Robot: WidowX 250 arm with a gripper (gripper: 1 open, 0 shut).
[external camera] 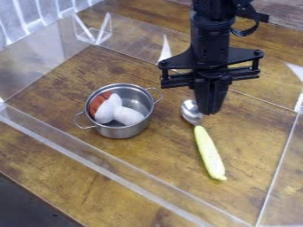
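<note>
My black gripper (pixel 208 85) is raised over the upper middle of the camera view, shut, with nothing seen between its fingers. Below it a shiny silver object (pixel 190 113) lies on the wooden table, just above a pale yellow elongated item (pixel 210 154). To the left sits a metal pot (pixel 120 130) with two handles, holding white egg-like pieces (pixel 126 115) and a red item (pixel 105 97).
Clear transparent walls border the wooden table (pixel 83 191) on several sides. Bare wood lies left of the pot and around the yellow item. A white railing or rack shows at the top left.
</note>
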